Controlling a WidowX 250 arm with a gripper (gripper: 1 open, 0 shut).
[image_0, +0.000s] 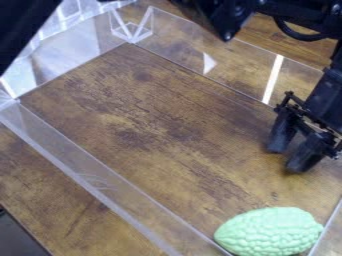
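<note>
A mint-green bumpy oval object lies in the front right corner of a clear-walled enclosure on the wooden floor. My black gripper points down at the right side, above and behind the green object and apart from it. Its two fingers are spread part way, with nothing visible between them.
Clear low walls border the wooden work area. Most of the middle and left floor is bare. A dark arm section and cable cross the top of the view.
</note>
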